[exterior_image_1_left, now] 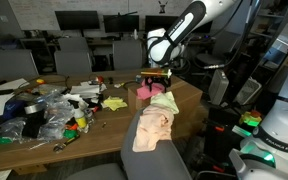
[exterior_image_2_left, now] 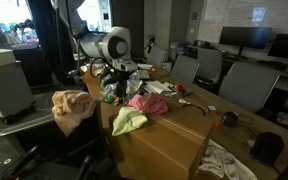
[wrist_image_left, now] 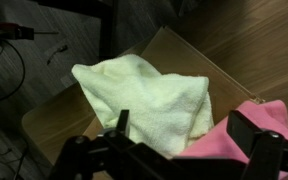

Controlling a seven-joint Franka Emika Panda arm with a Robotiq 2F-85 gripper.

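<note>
My gripper (exterior_image_1_left: 161,73) hangs at the end of the white arm, over the far part of the table near the cloths. It is open, with its dark fingers (wrist_image_left: 123,123) apart in the wrist view and nothing held between them. A pale cream towel (wrist_image_left: 149,95) lies crumpled below, partly covered by the gripper in that view. Touching its right side is a pink cloth (wrist_image_left: 226,142), partly hidden by the other finger. In the second exterior view, the cream towel (exterior_image_2_left: 129,120) lies by the table's corner, the pink cloth (exterior_image_2_left: 149,103) just behind it.
A beige cloth (exterior_image_1_left: 154,127) drapes over a grey chair (exterior_image_1_left: 149,162) beside the table. Plastic bags (exterior_image_1_left: 56,115) and several small items crowd the table's left side. A yellow cloth (exterior_image_1_left: 115,103) lies near the middle, with bare wood (exterior_image_1_left: 99,140) in front.
</note>
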